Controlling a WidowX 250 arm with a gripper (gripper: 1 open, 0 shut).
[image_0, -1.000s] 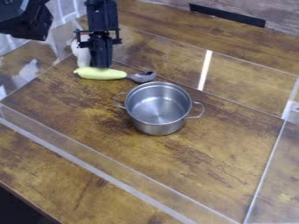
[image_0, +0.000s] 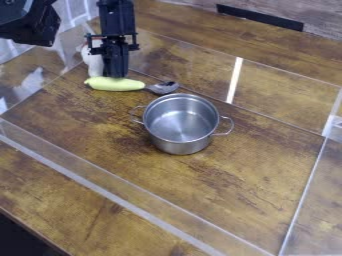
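The black gripper (image_0: 114, 66) hangs at the upper left, low over a pale yellow-green elongated object (image_0: 115, 84), perhaps a toy vegetable, lying on the wooden table. Its fingers are dark and small in this view, and I cannot make out whether anything is between them. A metal spoon (image_0: 163, 88) lies just right of the yellow object. A steel pot (image_0: 182, 123) with two side handles stands near the middle of the table. A whitish item (image_0: 94, 62) behind the gripper is partly hidden.
The wooden table (image_0: 214, 200) is clear across the front and right. Pale strips cross it near the edges. A dark slot (image_0: 261, 14) is at the back right.
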